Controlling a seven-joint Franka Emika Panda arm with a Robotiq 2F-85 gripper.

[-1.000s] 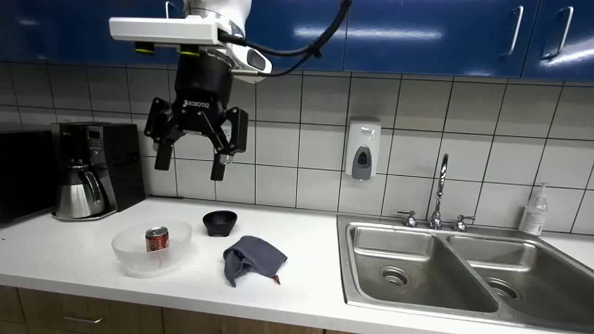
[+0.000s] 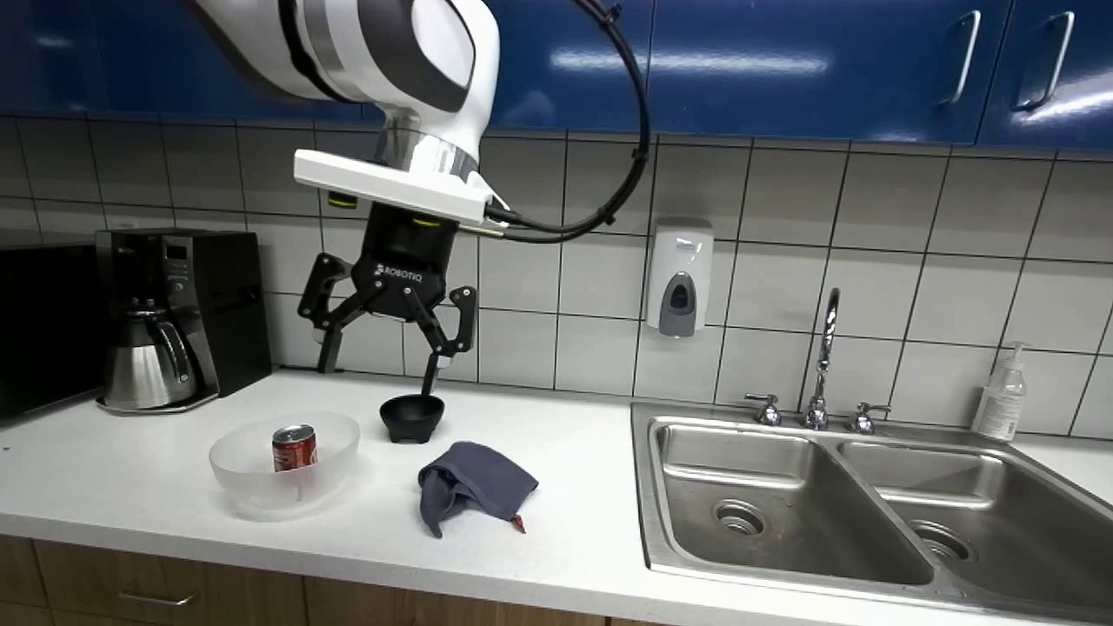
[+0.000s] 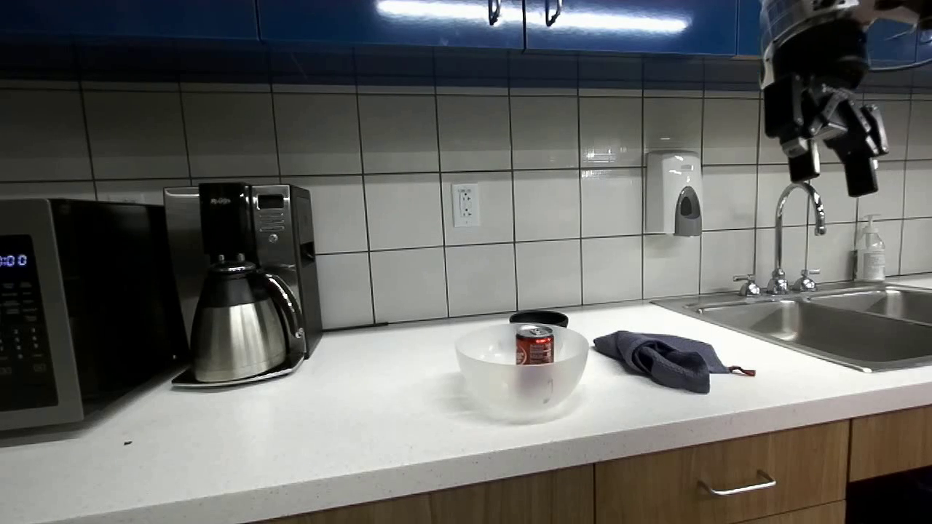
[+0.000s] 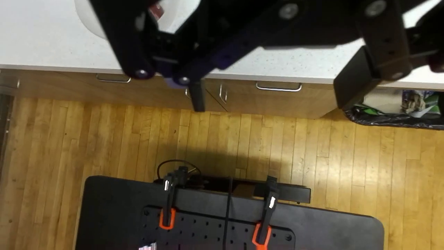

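Note:
My gripper (image 2: pixel 380 376) hangs open in the air in front of the tiled wall, its fingers spread with nothing between them. In exterior view 2 the gripper (image 3: pixel 832 175) appears high at the right. A red can (image 2: pixel 294 447) stands inside a frosted translucent bowl (image 2: pixel 245 482) on the counter. Behind and right of that bowl sits a small black bowl (image 2: pixel 411 421); one fingertip overlaps its rim in exterior view 1, but exterior view 2 shows the gripper well above the counter. A crumpled grey-blue cloth (image 2: pixel 480 480) lies to the right, its small red tag towards the sink.
A double steel sink (image 2: pixel 644 501) with a faucet (image 2: pixel 824 355) takes up the right side. The coffee maker (image 2: pixel 235 313) and microwave (image 3: pixel 113 288) stand at the left. Blue cabinets (image 2: pixel 814 73) overhang the counter. Bare counter lies between cloth and sink.
My gripper has tilted and shifted slightly right and down in exterior view 1, and its fingers are still spread wide. The objects on the counter have not moved.

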